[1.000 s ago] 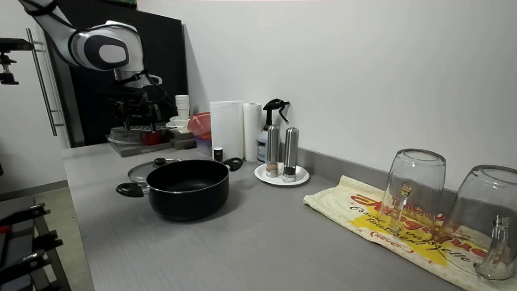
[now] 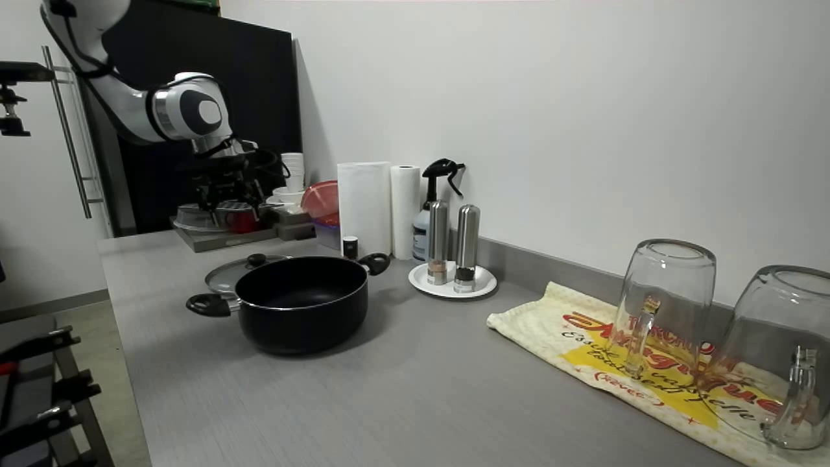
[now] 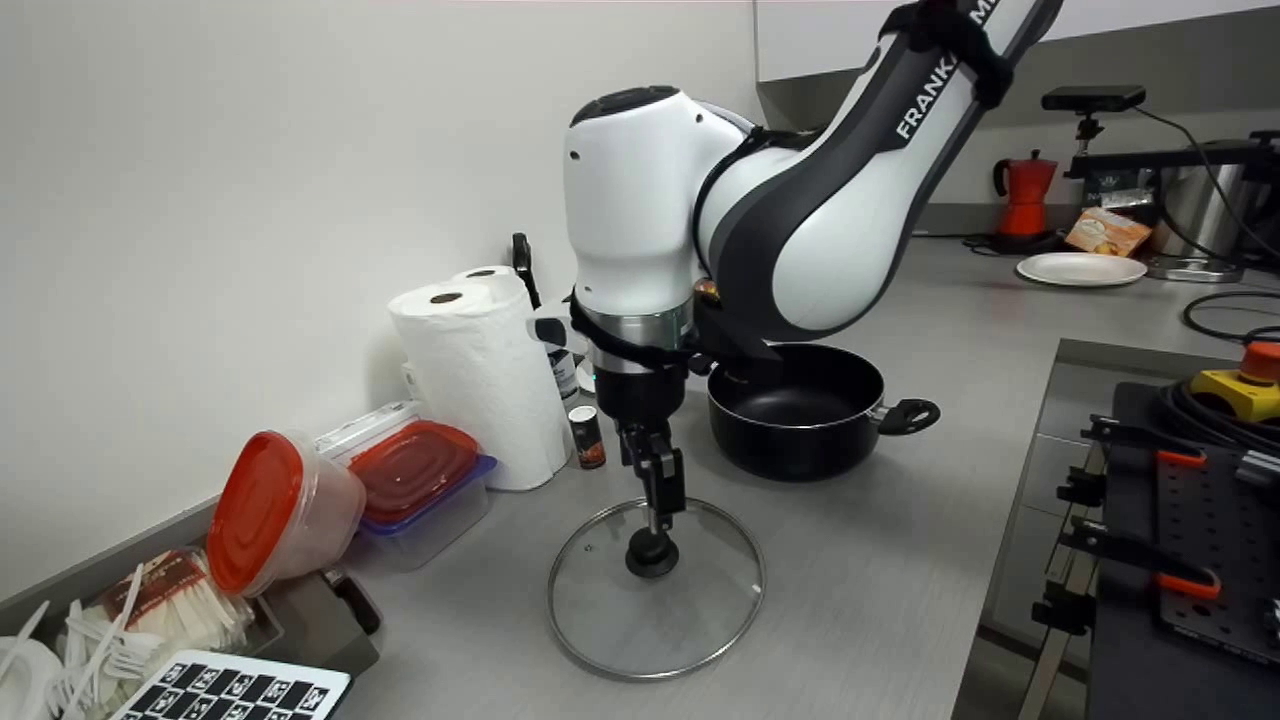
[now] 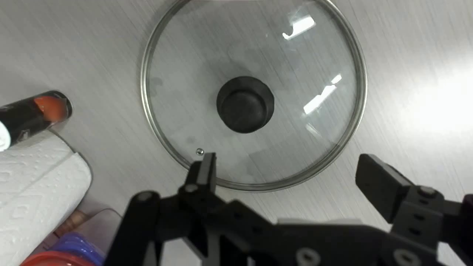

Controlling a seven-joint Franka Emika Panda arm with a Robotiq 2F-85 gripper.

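Observation:
A round glass lid (image 4: 186,111) with a steel rim and a black knob (image 4: 246,105) lies flat on the counter. My gripper is open above it, its two fingers wide apart and nothing between them. In the wrist view the knob sits ahead of the fingertips, not between them. From exterior view 2 the lid (image 3: 600,612) lies beside the black pot (image 3: 792,444), and the gripper (image 3: 657,522) appears in line with the knob. The pot (image 2: 303,323) stands uncovered with its two handles out to the sides.
Paper towel rolls (image 3: 480,384), a small spice jar (image 3: 587,436) and red-lidded containers (image 3: 420,504) stand along the wall. Two steel grinders on a white plate (image 2: 447,292) and glass mugs on a cloth (image 2: 545,319) are farther along. The counter's front middle is clear.
My arm and gripper have come down toward the lid, with a slight tilt or turn. The lid, pot and other objects have stayed in place.

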